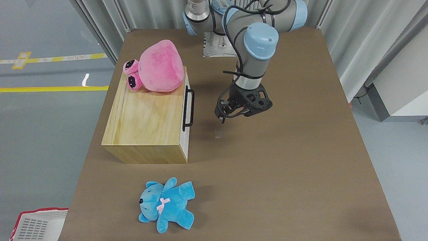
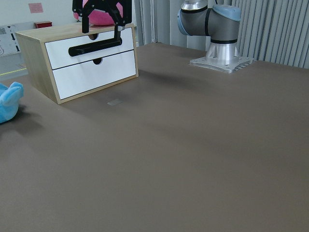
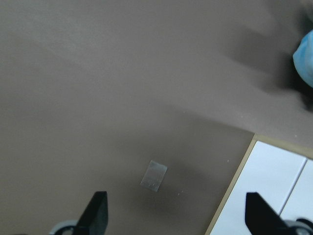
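Observation:
My gripper [image 1: 234, 114] hangs over the table to the right of the drawer cabinet [image 1: 142, 120], open with nothing between its fingers; in the wrist view its fingers stand wide apart. A pink plush toy [image 1: 160, 68] lies on the cabinet top at the back. A blue teddy bear [image 1: 172, 207] lies on the table in front of the cabinet, partly seen in the wrist view [image 3: 304, 58]. The cabinet's white drawers [image 2: 94, 73] are shut, with a black handle [image 1: 191, 108] on the side facing right.
The brown table [image 1: 301, 140] is clear on the right. A white basket [image 1: 40, 225] with a red rim is on the floor beyond the left edge. The robot base [image 2: 222, 63] stands at the back.

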